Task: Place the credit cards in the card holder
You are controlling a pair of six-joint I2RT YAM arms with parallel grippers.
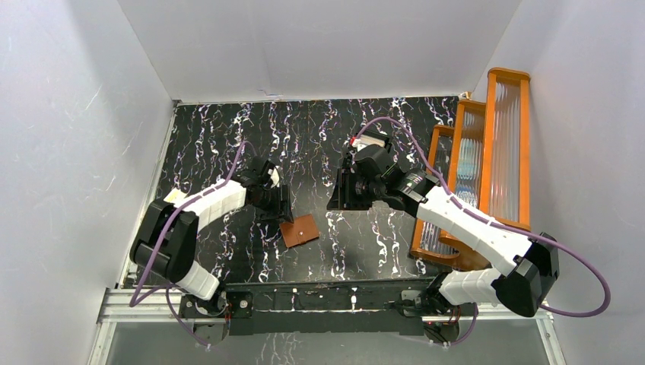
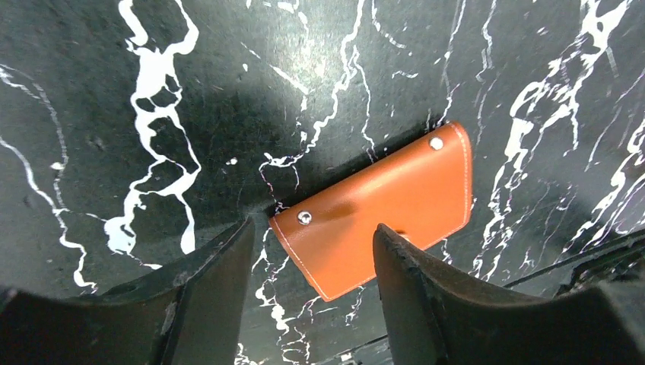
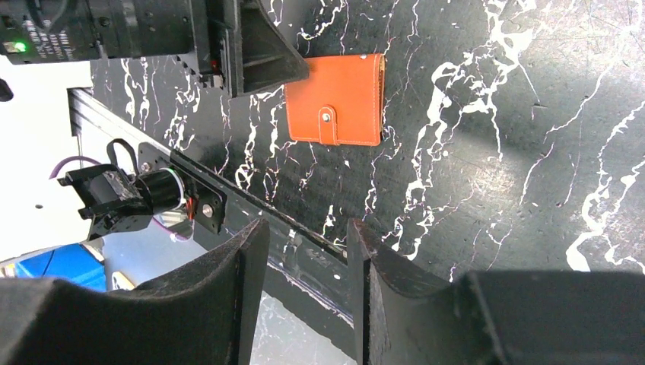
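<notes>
The closed orange-brown card holder lies flat on the dark marbled table near its front middle. In the right wrist view, its snap strap is fastened on the lower side. My left gripper is over the holder's left end, fingers apart; in the left wrist view the holder shows between and beyond the fingertips, with nothing gripped. To the right of the holder, my right gripper hangs above the table, its fingers part-way apart and empty. No loose credit cards can be made out.
A pale box at the left edge is mostly hidden behind the left arm. Wooden-framed ribbed panels lean along the right side. The back middle of the table is clear.
</notes>
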